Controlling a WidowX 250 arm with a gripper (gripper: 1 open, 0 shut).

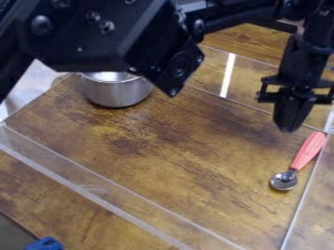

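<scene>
The black gripper (290, 107) hangs at the upper right above the wooden table; whether its fingers are apart or closed is hard to tell. Below it lies a spoon (306, 154) with a pink handle and a metal head toward the front. A steel pot (117, 92) stands at the upper left, partly hidden behind a large dark part of the arm that crosses the top of the view.
The middle of the wooden table (156, 166) is clear. Transparent strips run along the left and right edges, and a white strip crosses the back right. A small blue object (42, 243) is at the bottom left.
</scene>
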